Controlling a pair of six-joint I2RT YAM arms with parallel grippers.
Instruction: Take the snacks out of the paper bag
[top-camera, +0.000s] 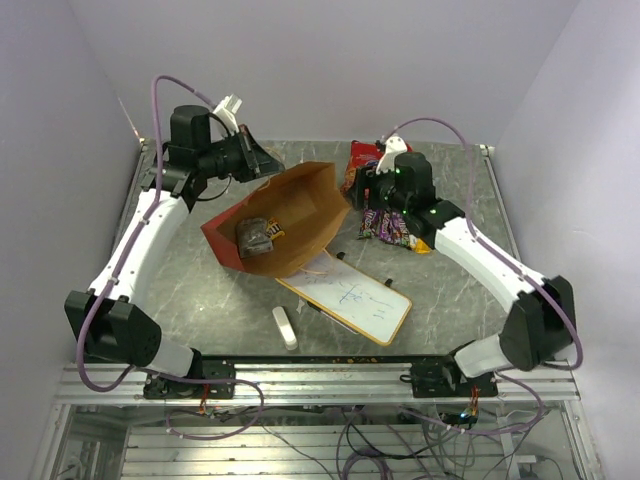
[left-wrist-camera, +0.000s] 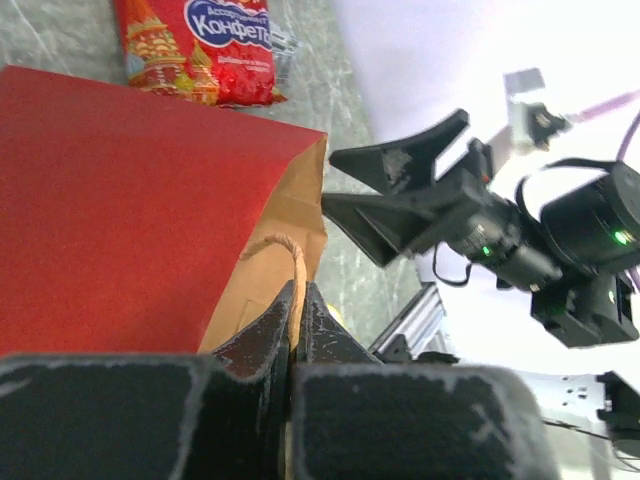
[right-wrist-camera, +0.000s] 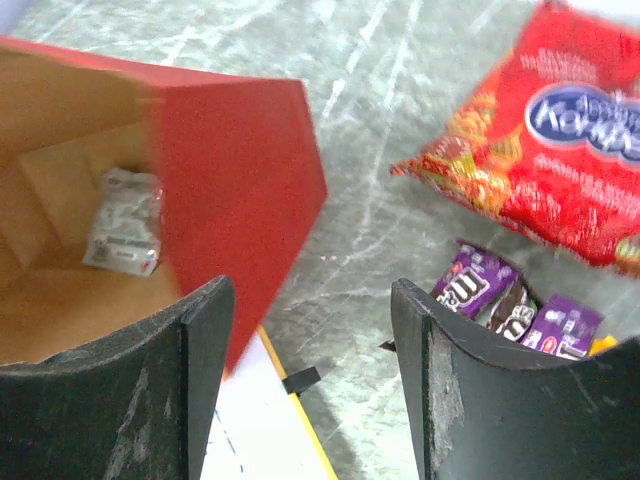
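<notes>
The paper bag (top-camera: 295, 220), red outside, brown inside, lies tilted with its mouth open, holding a grey package (top-camera: 252, 237) and a small yellow snack (top-camera: 273, 229). My left gripper (top-camera: 270, 165) is shut on the bag's twisted handle (left-wrist-camera: 290, 260). My right gripper (top-camera: 362, 185) is part open beside the bag's right rim, above outside snacks; the right wrist view shows a red candy bag (right-wrist-camera: 530, 160) and purple packets (right-wrist-camera: 470, 280) beneath it.
A whiteboard (top-camera: 365, 305) lies in front of the bag, with a white eraser (top-camera: 285, 328) to its left. Grey table (top-camera: 460, 300) is bare at the right front.
</notes>
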